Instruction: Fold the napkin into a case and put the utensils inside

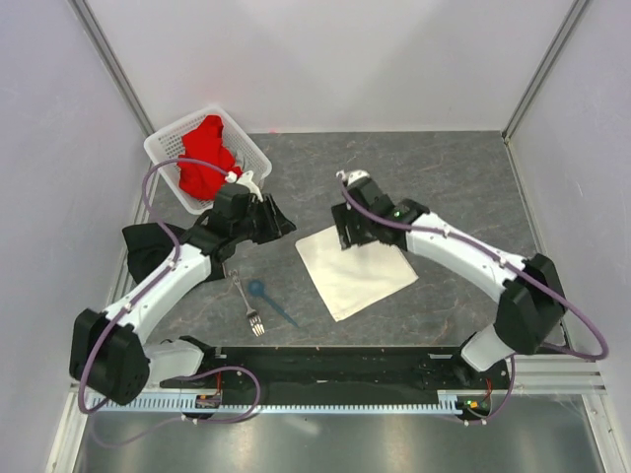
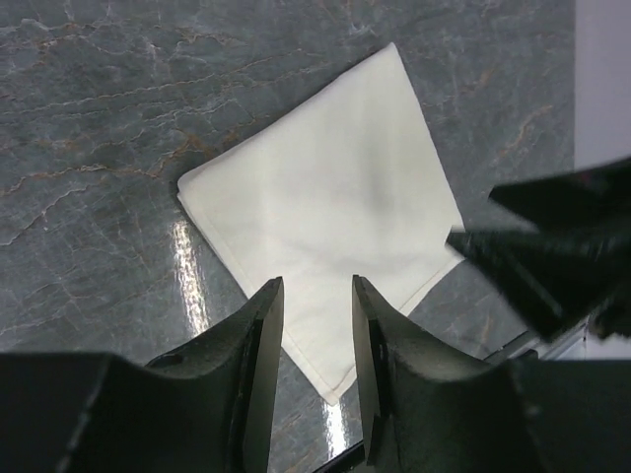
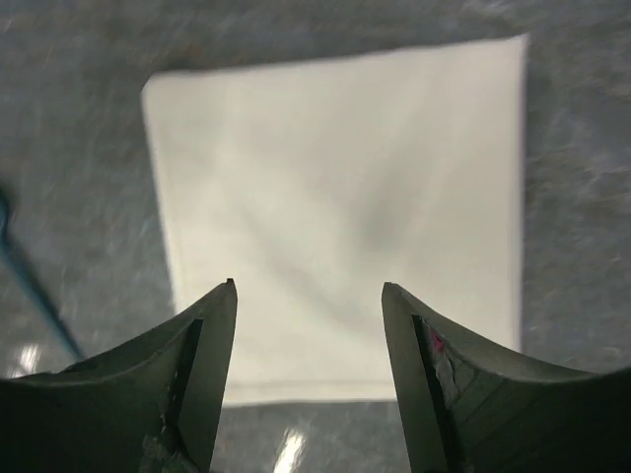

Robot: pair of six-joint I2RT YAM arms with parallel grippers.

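Observation:
The white napkin [image 1: 350, 286] lies flat on the grey table, square, with one edge doubled. My left gripper [image 1: 276, 225] hangs above and left of it, part open with nothing between its fingers. My right gripper [image 1: 347, 235] stands open over the napkin's back part, also empty. Left of the napkin lie a blue spoon [image 1: 256, 289] and a fork [image 1: 254, 320]; the spoon also shows at the edge of the right wrist view [image 3: 30, 286].
A white basket [image 1: 168, 143] holding red cloth [image 1: 202, 148] stands at the back left, with dark cloth [image 1: 143, 246] below it. The table's back middle and right are clear.

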